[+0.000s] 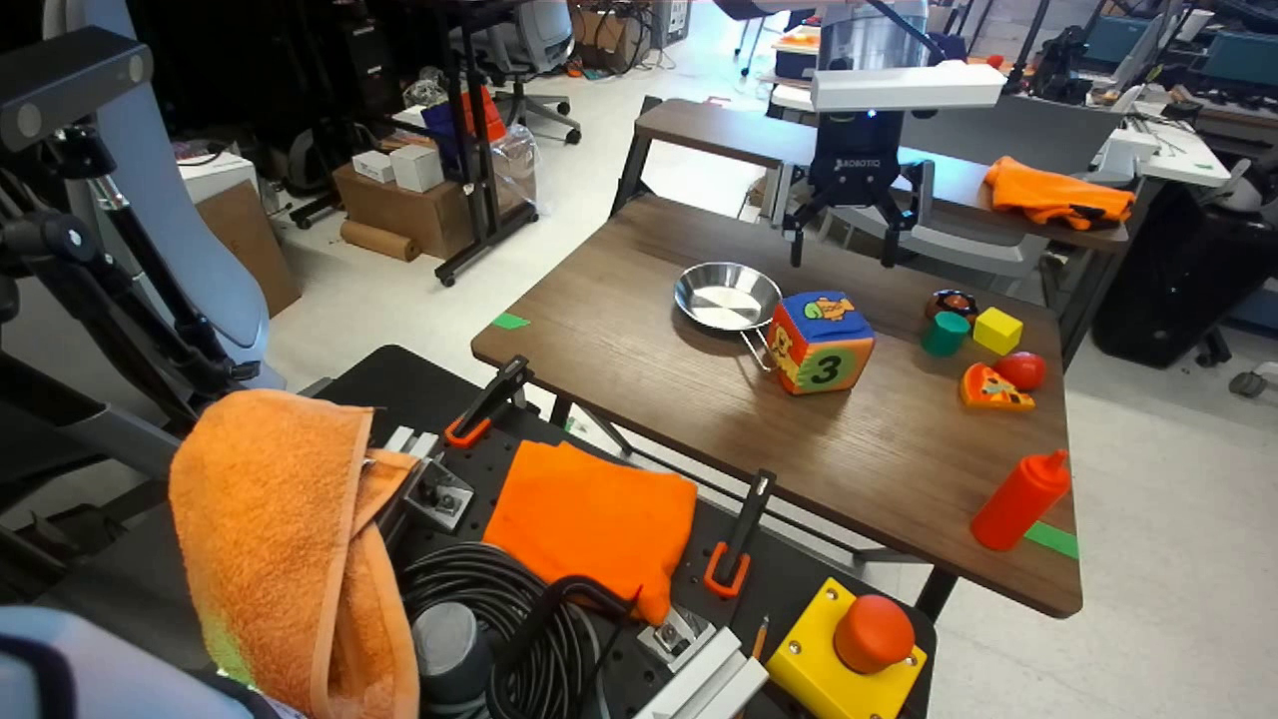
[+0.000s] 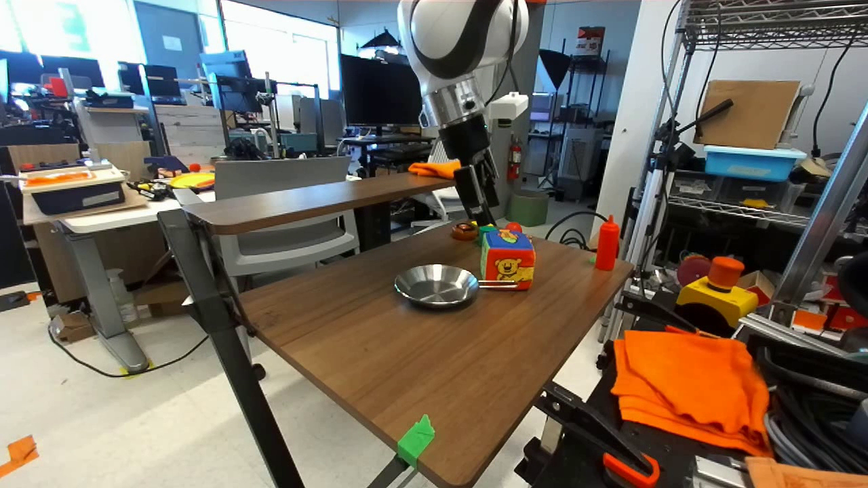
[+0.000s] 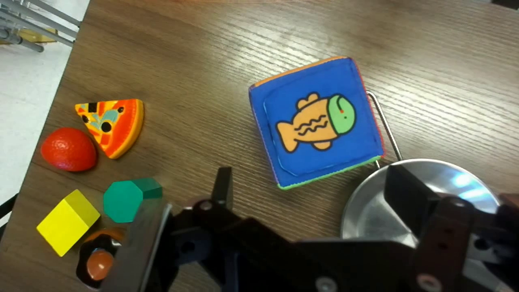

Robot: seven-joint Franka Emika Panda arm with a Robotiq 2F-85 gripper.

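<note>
Raised above the far side of the table, my gripper [image 1: 842, 257] stands open with nothing between its fingers. In the wrist view its two fingers [image 3: 223, 187] are wide apart. The soft picture cube [image 3: 316, 121], blue on top with a fish, lies beyond the fingertips and beside the steel pan [image 1: 725, 295]. The pan's wire handle [image 1: 755, 349] runs up against the cube; part of the handle is hidden by it. In the wrist view one finger covers part of the pan.
Toward one end of the table sit a toy pizza slice [image 1: 994, 388], a red ball-like toy [image 1: 1021, 370], a yellow block [image 1: 996, 331], a green block [image 1: 946, 335] and a dark round toy [image 1: 950, 305]. A red bottle [image 1: 1020, 501] stands near the corner. Bare tabletop lies left of the pan.
</note>
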